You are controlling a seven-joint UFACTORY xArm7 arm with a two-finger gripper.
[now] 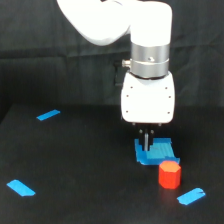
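A white robot arm comes down from the top with its gripper (147, 142) pointing straight down. The small dark fingers are close to each other, above and in front of a blue square (157, 152) on the dark table. Whether they are apart or shut is too small to make out, and no object shows clearly between them. Just in front of the blue square, to the right of the gripper, a red block (169, 175) with a many-sided outline stands on the table.
Flat blue strips lie on the dark table: a far-left strip (48, 115), a near-left strip (21, 188) and a near-right strip (191, 196). The table's middle is bare. A dark curtain (60, 75) hangs behind.
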